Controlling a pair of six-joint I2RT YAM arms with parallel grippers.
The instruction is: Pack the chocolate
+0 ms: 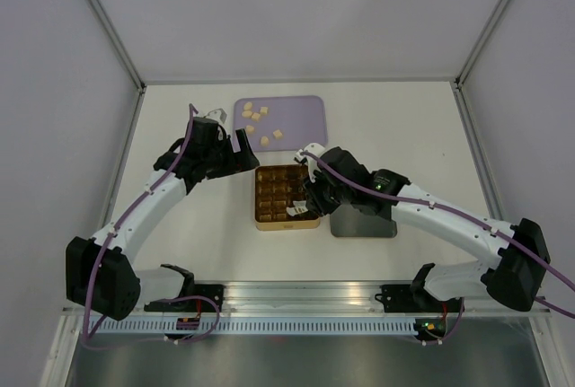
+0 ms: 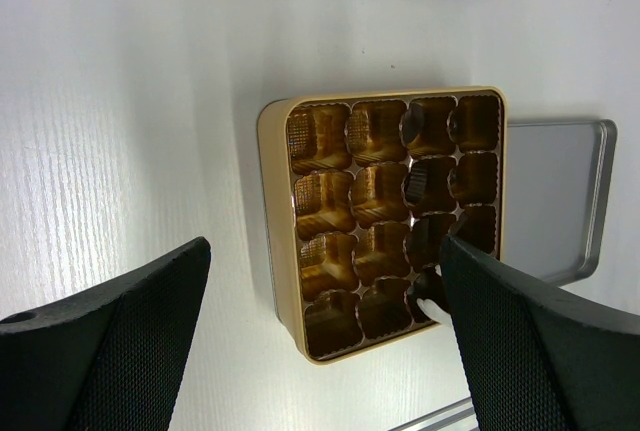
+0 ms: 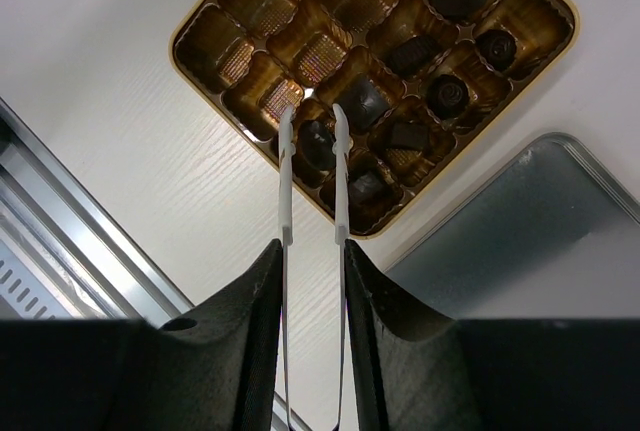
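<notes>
The gold chocolate box (image 1: 264,224) stands mid-table. In the right wrist view, dark chocolates fill several of its compartments (image 3: 447,96), while those toward the upper left are empty. My right gripper is low over the box, its white fingertips either side of a dark oval chocolate (image 3: 316,146), closed on it as far as I can tell. My left gripper hangs open with nothing between its fingers, left of and above the box (image 2: 279,201).
A purple tray (image 1: 301,119) with several pale pieces lies behind the box. A grey metal tray (image 1: 368,228) lies to its right, partly under the right arm. The table's left side and back right are clear.
</notes>
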